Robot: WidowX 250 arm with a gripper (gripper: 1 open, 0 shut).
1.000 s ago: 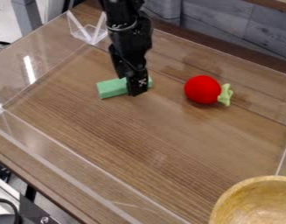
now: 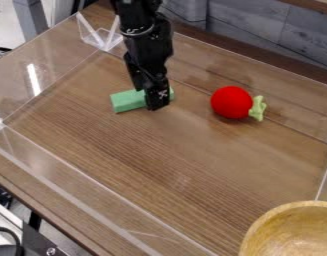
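Observation:
My black gripper [image 2: 155, 93] hangs from the top centre over a mint-green flat block [image 2: 127, 100], its fingertips at the block's right end, hiding part of it. Whether the fingers grip the block or only stand around it I cannot tell. A red tomato-like object [image 2: 231, 102] with pale green leaves lies to the right.
A yellow bowl [image 2: 291, 234] sits at the bottom right corner. A dark grey ledge [image 2: 259, 35] runs along the back. A clear plastic piece [image 2: 102, 30] is at the top left. The front and middle of the wooden table are clear.
The gripper has shifted very slightly at the block's right end. The block and the red object look unmoved.

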